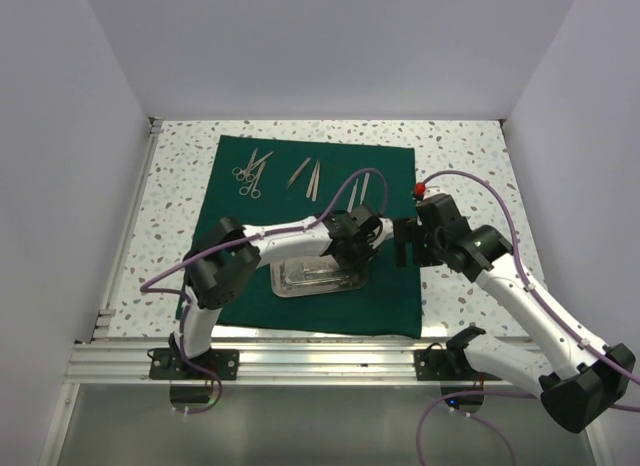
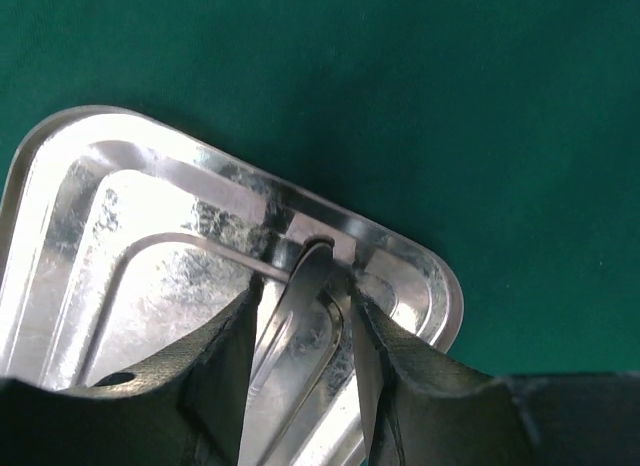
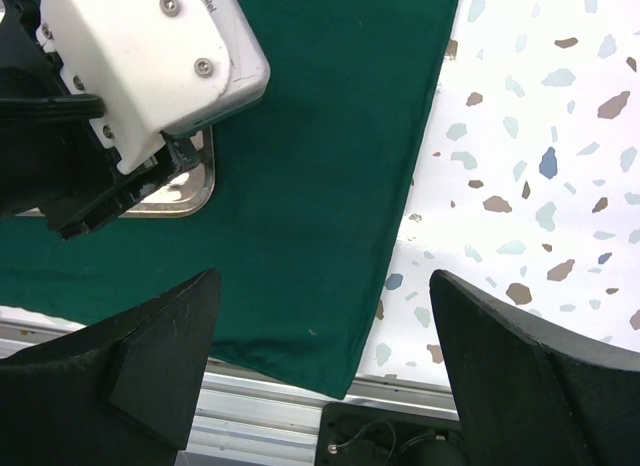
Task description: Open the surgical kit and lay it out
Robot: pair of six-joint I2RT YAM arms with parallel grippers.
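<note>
The metal tray (image 1: 280,287) lies on the green cloth, partly covered by my left arm. In the left wrist view, a slim steel instrument (image 2: 305,276) rests inside the tray (image 2: 88,114) near one corner, its upper end close to the rim. My left gripper is open, one finger on each side of that instrument, with gaps showing. To the right of the tray, my right gripper hangs open and empty over the cloth's right edge. Across the back of the cloth lie scissor-like tools (image 1: 247,172), tweezers (image 1: 313,181) and thin straight instruments (image 1: 299,172).
The green cloth (image 1: 390,306) is bare at its front right. Speckled table (image 1: 470,156) shows clear on both sides. In the right wrist view, the left arm's white camera housing (image 3: 150,46) stands close by at upper left.
</note>
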